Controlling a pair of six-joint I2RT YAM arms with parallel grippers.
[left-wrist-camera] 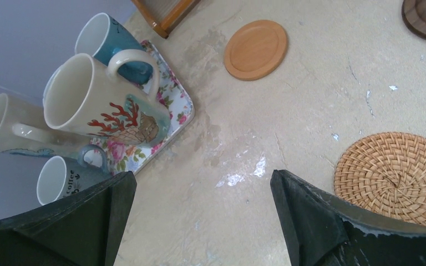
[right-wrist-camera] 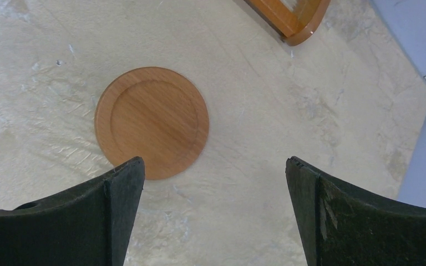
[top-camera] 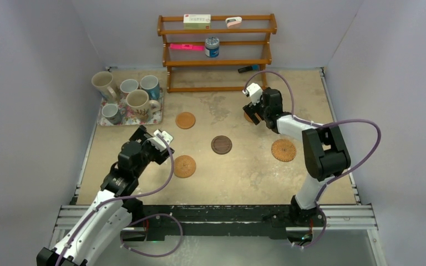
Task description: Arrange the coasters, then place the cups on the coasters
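Several cups stand together on a floral tray [left-wrist-camera: 184,113] at the back left. Nearest in the left wrist view is a cream mug with a coral pattern [left-wrist-camera: 123,113]; around it are a teal mug [left-wrist-camera: 113,41], a tall cream cup [left-wrist-camera: 11,124] and a small grey cup [left-wrist-camera: 58,178]. My left gripper [top-camera: 158,145] is open and empty, in front of the tray and to its right. Over the table at the right, my right gripper [top-camera: 251,114] is open too, above a plain wooden coaster [right-wrist-camera: 152,122]. Other coasters are a wooden one [top-camera: 185,120], a dark one [top-camera: 221,144] and a woven one [top-camera: 184,166].
A wooden rack [top-camera: 217,62] with a box [top-camera: 197,21], a tin [top-camera: 212,47] and small items stands at the back. Another woven coaster [top-camera: 283,150] lies at the right. Bare table lies between the coasters.
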